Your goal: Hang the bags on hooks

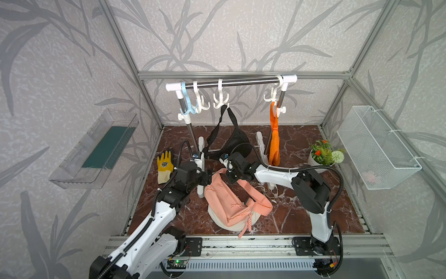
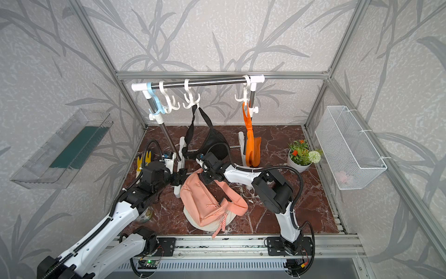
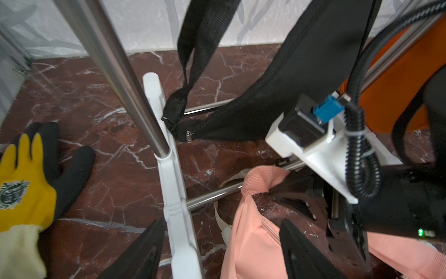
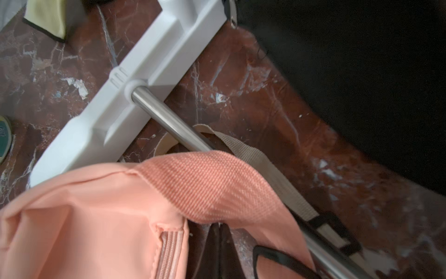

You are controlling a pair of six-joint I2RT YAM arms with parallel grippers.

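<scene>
A pink bag [image 1: 225, 202] lies on the floor below the rack, with its strap [image 4: 209, 181] looped over its top. My right gripper is shut, its tips down at that strap beside the zip; nothing clearly shows between its fingers. My left gripper is open, just left of the right one, above the bag's edge and the rack's foot. A black bag [image 2: 213, 141] and an orange bag [image 2: 253, 148] hang from white hooks [image 1: 220, 97]; a blue hook [image 1: 186, 100] is at the bar's left end.
A yellow glove [image 3: 25, 195] lies left of the rack. A potted plant [image 1: 325, 153] stands at the right. Wire baskets [image 1: 378, 148] are on the side walls. The rack's lower bar [image 4: 172, 121] crosses beside the pink bag.
</scene>
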